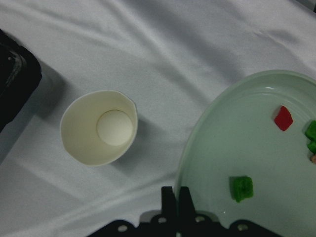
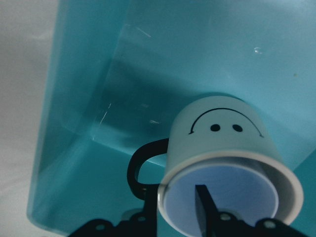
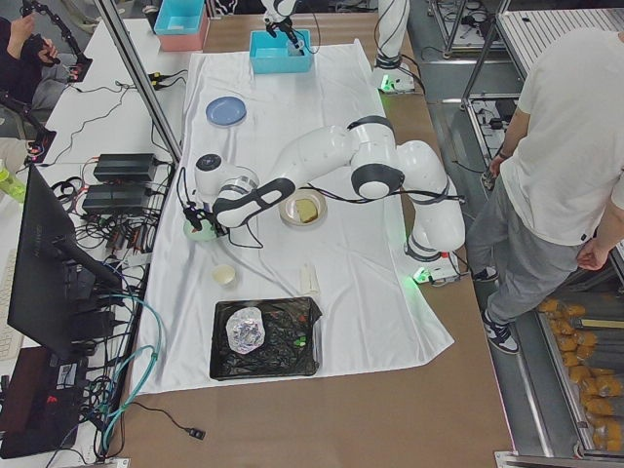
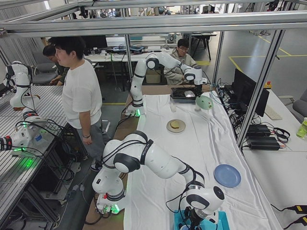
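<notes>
My left gripper is closed on the rim of a green plate point(image 1: 222, 143), which carries small green and red pieces. A cream cup point(image 1: 84, 128) stands beside it, near the black tray point(image 3: 224, 351). My right gripper is down in the blue bin point(image 2: 64, 98), its fingers apart at the rim of a white mug point(image 2: 217, 133) with a black handle and printed face, one finger outside and one over the opening. Light blue shows inside the mug.
A blue plate point(image 4: 227, 176) and a beige plate with a yellow item point(image 4: 171, 125) lie on the white cloth. Monitors and cables line one side; a person point(image 3: 556, 175) stands beside the other. The cloth's middle is partly clear.
</notes>
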